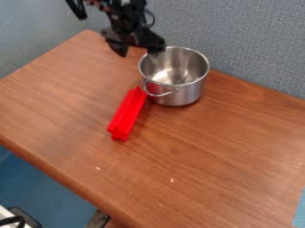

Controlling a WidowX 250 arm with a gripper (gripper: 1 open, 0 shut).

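My black gripper (136,44) hangs high at the top centre, just behind and above the upper left rim of a steel pot (177,85), open, with nothing visible between its fingers. The pot stands upright on the wooden table, its wire handle hanging at the front left. A bright red elongated object (127,114) lies on the table against the front left of the pot, pointing toward the viewer.
The wooden table (226,169) is otherwise clear to the front, left and right. Grey padded walls (251,44) stand close behind it. Blue floor shows past the left front edge.
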